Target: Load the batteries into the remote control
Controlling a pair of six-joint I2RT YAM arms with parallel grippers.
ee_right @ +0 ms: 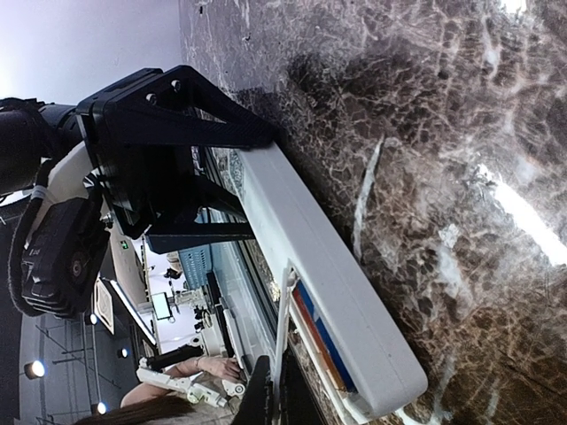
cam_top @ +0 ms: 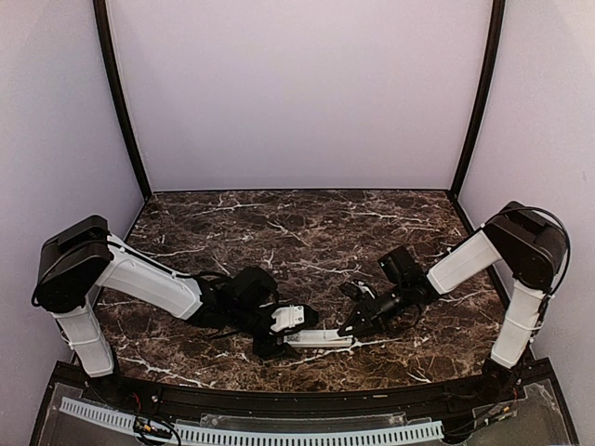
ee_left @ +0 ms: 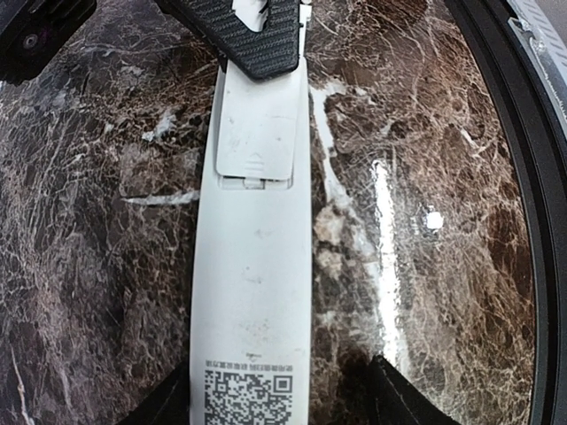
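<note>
The white remote (cam_top: 316, 339) (ee_left: 251, 266) (ee_right: 314, 257) lies on the marble table between both grippers, a QR code at one end. Its battery cover sits at the other end; in the right wrist view the cover stands a little raised, with blue and orange batteries (ee_right: 326, 341) visible in the compartment. My left gripper (cam_top: 284, 339) straddles the QR end, part open, fingers either side of the remote. My right gripper (cam_top: 344, 330) is shut at the cover end, its fingertips on the cover.
The table's front edge (cam_top: 297, 398) runs just below the remote, dark rail and slotted strip beyond. The rear half of the marble surface (cam_top: 297, 223) is clear. White walls enclose the sides and back.
</note>
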